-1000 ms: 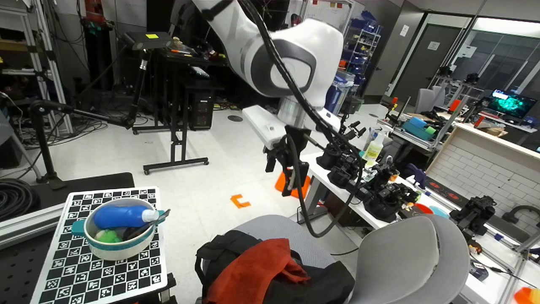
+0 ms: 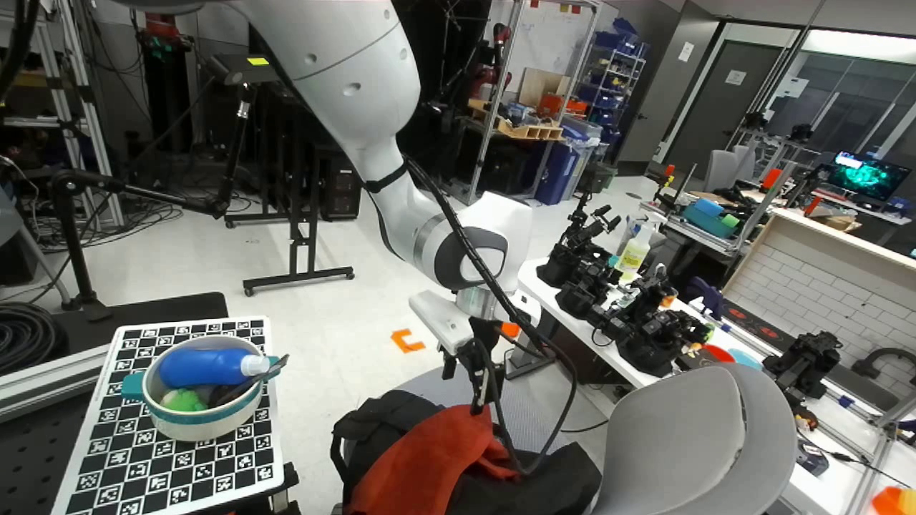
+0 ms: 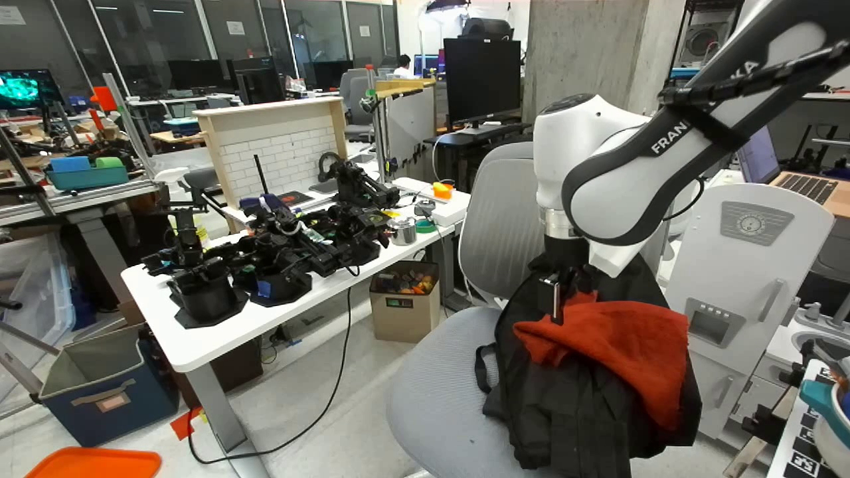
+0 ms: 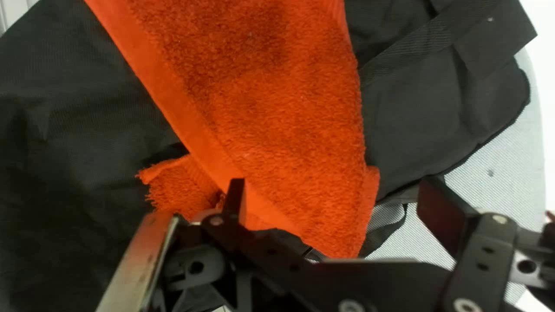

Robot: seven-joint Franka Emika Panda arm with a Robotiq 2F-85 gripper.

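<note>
A red-orange towel (image 2: 438, 455) lies draped over a black bag (image 3: 574, 406) on the seat of a grey chair (image 3: 434, 382). My gripper points down at the towel's narrow end, fingers wide apart. In the wrist view the towel (image 4: 281, 135) runs between the two fingers, with its lower tip partly hidden behind the gripper body. The left finger overlaps the towel's edge, while the right one stands over the chair's mesh and bag. Whether the fingertips touch the cloth I cannot tell.
Left of the chair, a white pot (image 2: 202, 420) holding a blue bottle (image 2: 206, 368) stands on a checkered board (image 2: 94, 468). The chair's backrest (image 2: 687, 438) rises close by. A white table (image 3: 171, 330) carries several black devices.
My arm has come down and away from the camera, bringing the gripper from above the chair to the towel. The towel and bag look unmoved.
</note>
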